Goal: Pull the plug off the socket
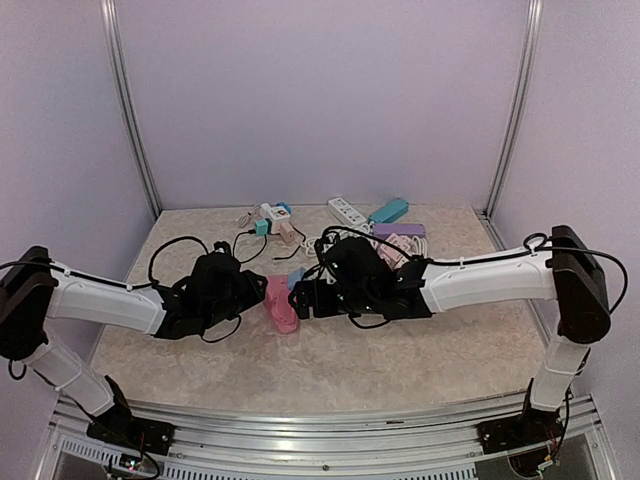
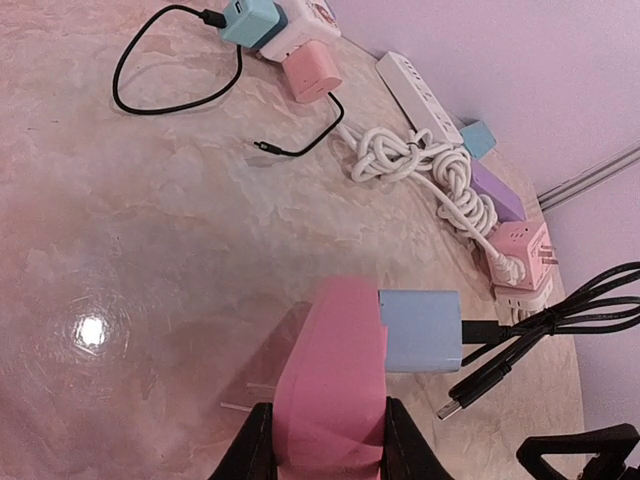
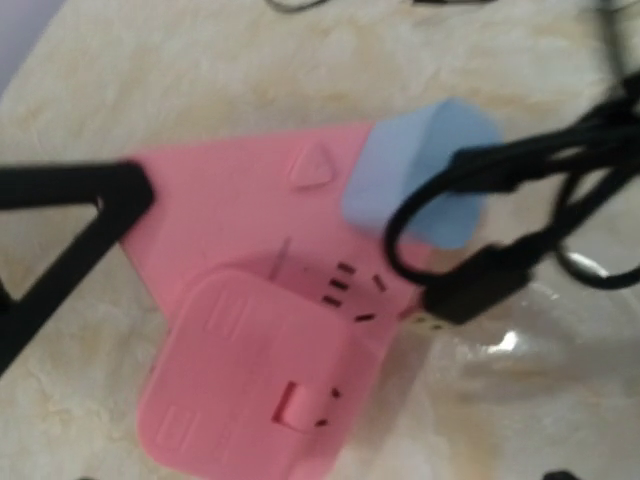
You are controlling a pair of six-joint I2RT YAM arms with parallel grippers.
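A pink socket [image 1: 279, 312] [image 2: 328, 390] [image 3: 240, 365] hangs at the middle of the table, with my left gripper [image 1: 258, 284] shut on it. A light blue plug [image 2: 418, 330] [image 3: 390, 170] sits on the socket, trailing a looped black cable [image 2: 540, 322] [image 3: 470, 290]. My right gripper [image 1: 300, 298] stands open right beside the socket and plug, at their right; in the right wrist view the plug is under the blurred cable, and the right fingertips are mostly out of frame.
Along the back are a white power strip [image 1: 346, 212], teal [image 1: 389, 211] and purple [image 1: 398, 230] blocks, coiled white cords [image 2: 460, 200] and smaller adapters [image 2: 313, 72]. The front of the table is clear.
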